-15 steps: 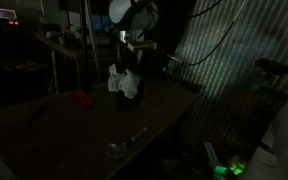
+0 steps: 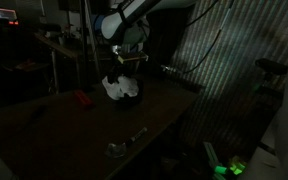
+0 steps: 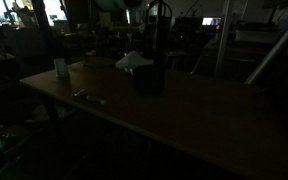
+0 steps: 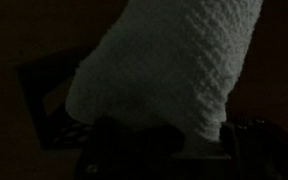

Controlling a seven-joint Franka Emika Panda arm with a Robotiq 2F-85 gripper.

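A white towel (image 2: pixel 121 88) lies bunched over a dark container (image 2: pixel 132 101) on the wooden table. My gripper (image 2: pixel 118 73) is directly above the towel, low over the container. Pale, ribbed cloth (image 4: pixel 169 70) fills the middle of the wrist view and runs down to the dark fingers, which look shut on it. The fingertips themselves are mostly hidden by cloth and shadow. At the left of that view shows the black container's perforated edge (image 4: pixel 59 120). From the other side, the towel (image 3: pixel 134 60) sits on top of the dark container (image 3: pixel 149 82).
A metal utensil (image 2: pixel 124 146) lies near the table's edge. Behind it is a red object (image 2: pixel 83 98). A pale cup (image 3: pixel 60 68) stands at the table's far left corner.
My gripper has come down and to the left in exterior view 1. The towel's upper part has shifted left with it and now slumps lower over the container.
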